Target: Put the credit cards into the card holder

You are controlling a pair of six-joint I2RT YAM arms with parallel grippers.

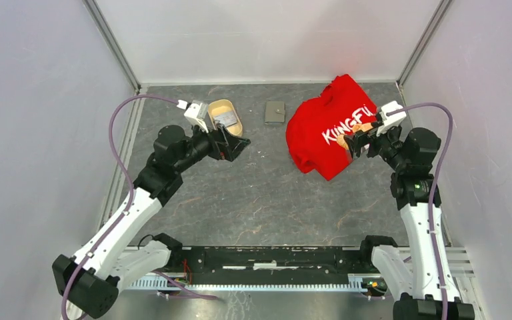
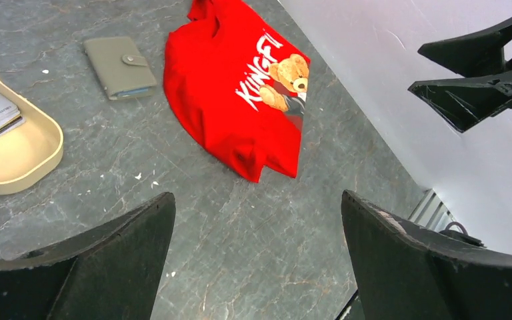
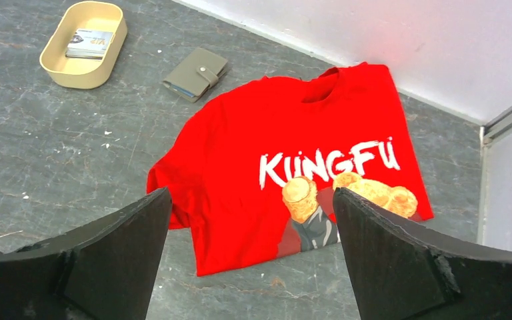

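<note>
A cream tray at the back left holds a stack of cards, also partly in view in the left wrist view. To its right lies a closed grey-green card holder (image 1: 275,113) with a snap strap. My left gripper is raised beside the tray, open, with nothing between its fingers. My right gripper hangs over the red shirt, also open and empty.
A red shirt (image 3: 227,147) printed KUNGFU with a bear covers the back right of the grey floor (image 1: 253,207). The middle and front are clear. White walls border the area at the back and sides.
</note>
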